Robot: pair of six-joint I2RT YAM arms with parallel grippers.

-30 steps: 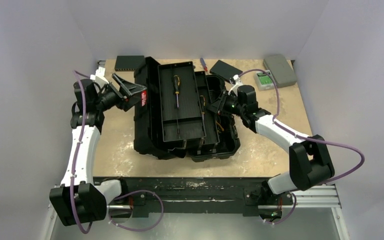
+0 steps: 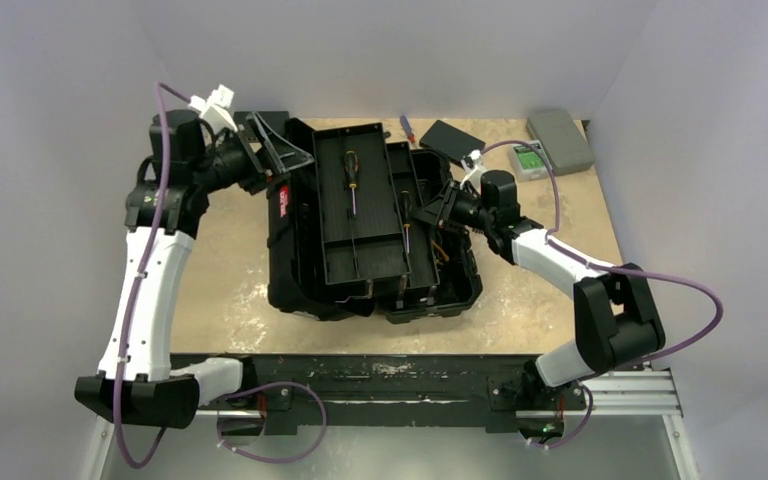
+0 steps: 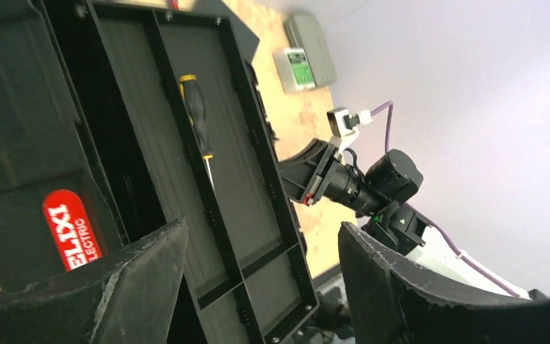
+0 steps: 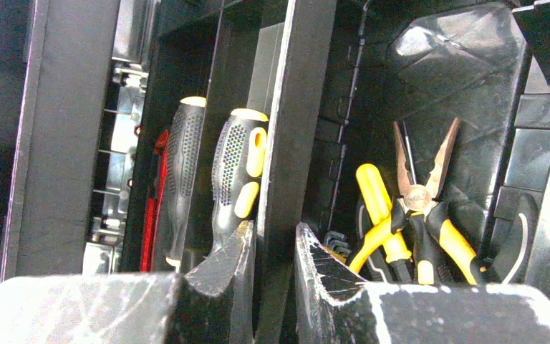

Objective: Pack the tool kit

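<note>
The black tool box point(image 2: 295, 290) stands unfolded in the middle of the table, its trays fanned out. In its upper tray point(image 2: 370, 255) lies a black-and-yellow screwdriver point(image 2: 351, 170); another screwdriver point(image 2: 405, 205) is in the lower tray. My left gripper point(image 2: 285, 165) hangs open above the lid side at the upper left, nothing between its fingers. My right gripper straddles a black tray wall point(image 4: 293, 136), its fingertips close on either side; whether they press on it is unclear. Beside that wall, pliers point(image 4: 419, 197) with yellow-black handles lie in the box bottom.
Behind the box lie a blue-and-red tool point(image 2: 406, 127) and a flat black case point(image 2: 453, 141). Farther right are a grey case point(image 2: 560, 142) and a clear box with green contents point(image 2: 530, 160). Bare table shows left and right of the tool box.
My left gripper has moved to the right and up the view, over the lid side. The tool box has shifted slightly; the right arm has barely moved.
</note>
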